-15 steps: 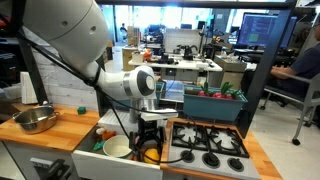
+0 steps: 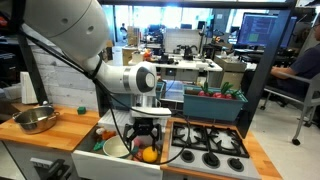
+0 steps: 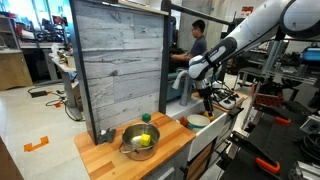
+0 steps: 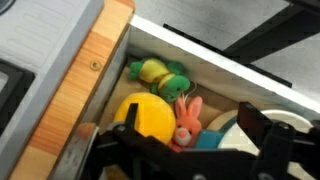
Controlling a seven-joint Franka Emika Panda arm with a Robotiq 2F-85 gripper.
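My gripper is over the open drawer [image 2: 95, 160], fingers wide apart, nothing held. In the wrist view, a yellow round object [image 4: 147, 112] lies by the left finger, partly covered by it. A pink rabbit-like toy [image 4: 187, 118] lies below the gap between the fingers. Farther up, a yellow-and-green toy [image 4: 160, 76] rests near the drawer wall. A cream bowl [image 4: 240, 138] sits at the right, half hidden behind the other finger. A bit of blue [image 4: 209, 140] shows beside the bowl.
Right of the drawer is a stovetop [image 2: 208, 145] with black grates. A metal pot [image 2: 36, 119] stands on the wooden counter at the left; exterior view 2 shows something yellow inside it. Behind the stove is a blue-green basket [image 2: 212, 105] of red and green items.
The arm and gripper have shifted slightly left in exterior view 1, exposing more of the yellow object. The bowl looks unmoved.
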